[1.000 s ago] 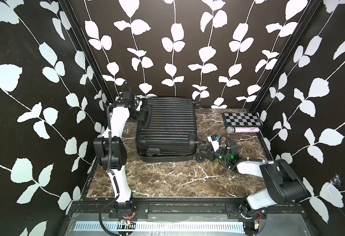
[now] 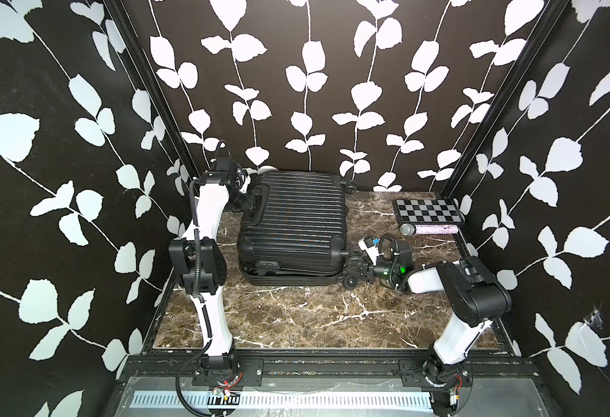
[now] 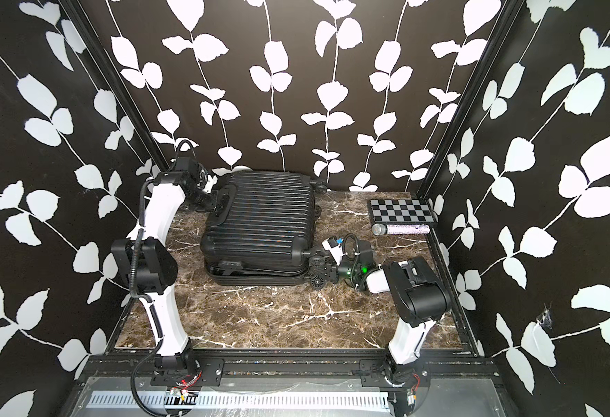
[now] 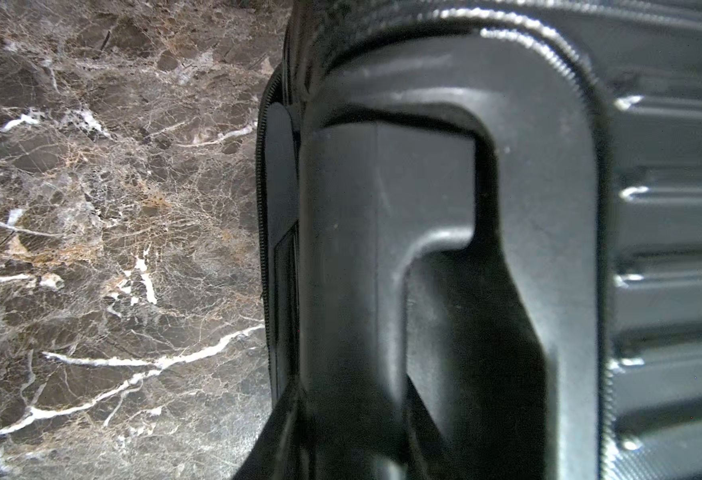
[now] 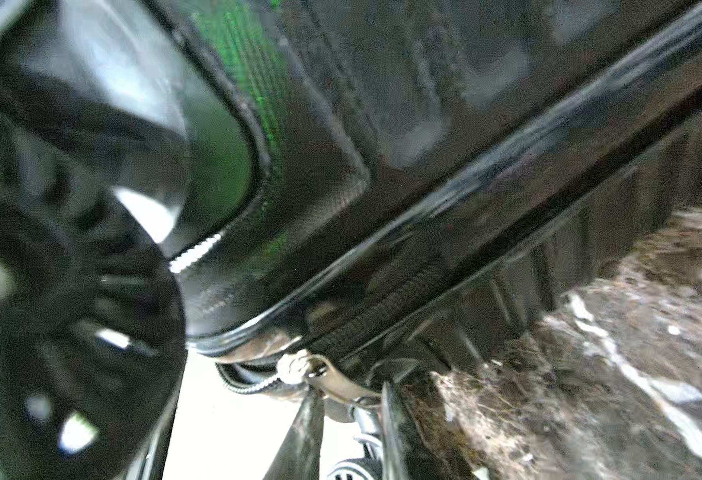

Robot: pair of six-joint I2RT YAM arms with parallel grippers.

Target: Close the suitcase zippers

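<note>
The black ribbed suitcase (image 2: 294, 215) (image 3: 263, 208) lies flat at the table's middle-left. My left gripper (image 2: 248, 205) is at its left side, shut on the suitcase's carry handle (image 4: 343, 240). My right gripper is low at the front right corner, beside a large wheel. A metal zipper pull (image 5: 339, 380) sits at the tips of its fingers, close to the zipper. Whether the pull is gripped is unclear.
A checkered board (image 2: 426, 212) and a speckled cylinder (image 2: 433, 229) lie at the back right. The table (image 2: 305, 319) is clear in front of the suitcase.
My right gripper has moved leftward toward the suitcase corner as its arm shifted. The suitcase corner has shifted very slightly left. My left gripper stays at the handle.
</note>
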